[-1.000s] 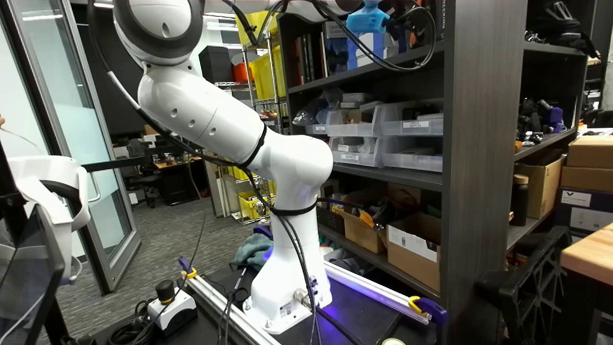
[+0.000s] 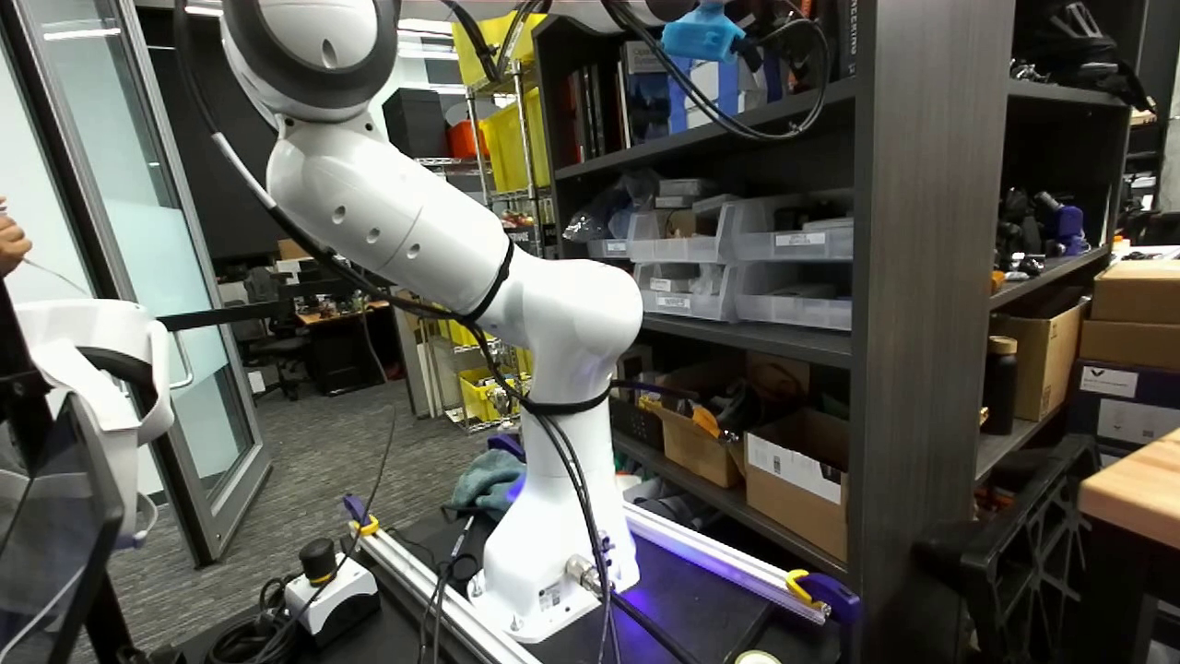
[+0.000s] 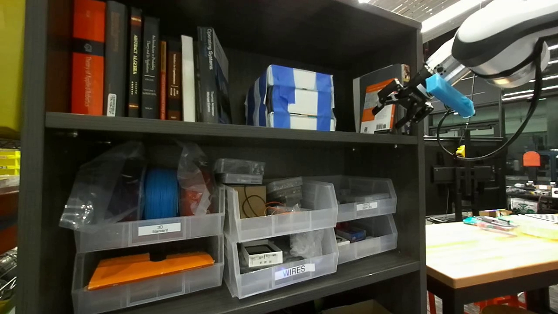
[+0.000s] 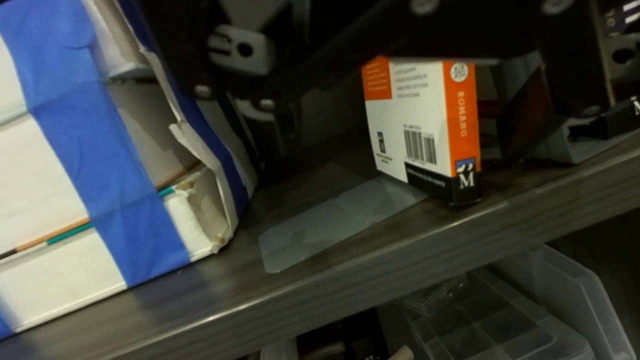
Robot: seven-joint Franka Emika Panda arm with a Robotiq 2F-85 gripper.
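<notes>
My black gripper point(image 3: 389, 116) is open at the right end of the upper shelf, its fingers spread in front of an orange-and-white book point(image 3: 377, 107). Seen from the wrist, that book point(image 4: 414, 129) stands upright between the two dark fingers, its barcode and orange spine facing the camera. Nothing is gripped. Whether either finger touches the book cannot be told. Dark finger bodies hide the book's top in the wrist view.
A blue-and-white taped stack point(image 3: 301, 99) stands left of the book, with a flat grey plate on the shelf between them. More books point(image 3: 151, 68) line the far left. Clear bins point(image 3: 282, 225) fill the shelf below. The side panel point(image 3: 419, 78) bounds the right end.
The arm has shifted slightly; its blue wrist part sits a little higher in exterior view 1. More of a person's hand shows at the left edge.
</notes>
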